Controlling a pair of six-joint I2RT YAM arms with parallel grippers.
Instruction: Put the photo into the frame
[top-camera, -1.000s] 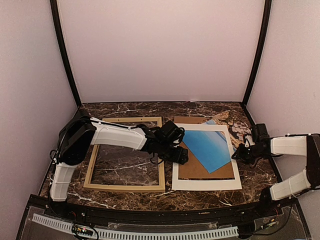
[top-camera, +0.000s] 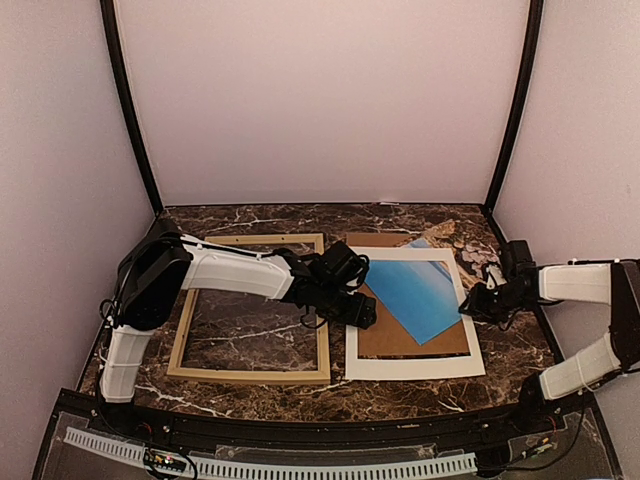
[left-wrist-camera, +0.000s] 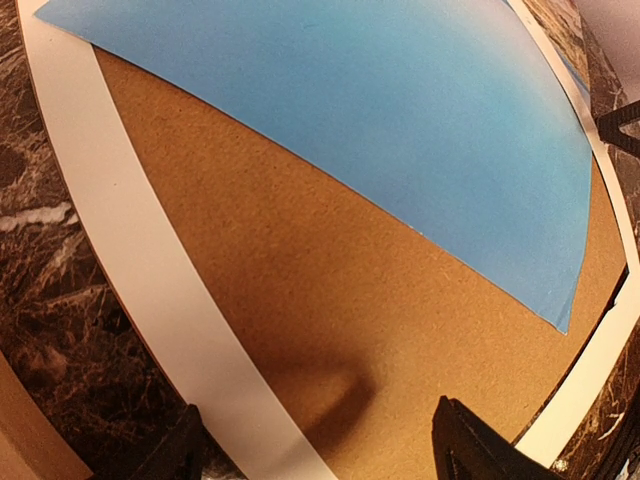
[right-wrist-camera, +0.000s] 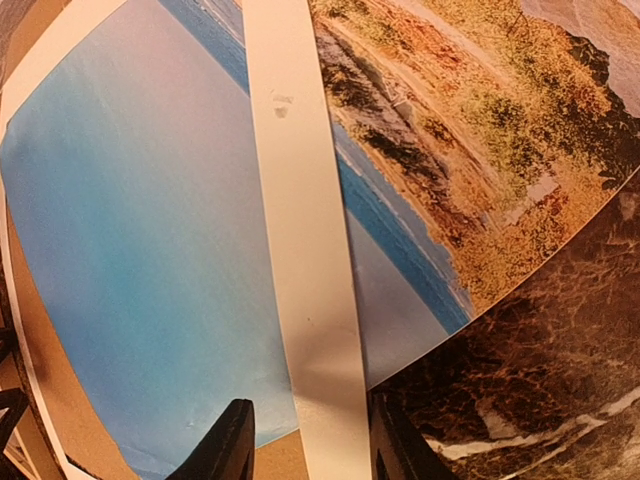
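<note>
A photo with blue sky and an autumn landscape lies askew on a brown backing board, partly beneath a white mat; its landscape end sticks out past the mat's right side. My left gripper is over the mat's left border, its fingers apart and empty. My right gripper is at the mat's right strip, fingers apart on either side of it; whether they touch it I cannot tell.
An empty wooden frame lies on the left, under my left arm. Bare dark marble shows along the front and right. White walls close the back and sides.
My right gripper and the white mat's right side have shifted very slightly. The left arm has not visibly moved.
</note>
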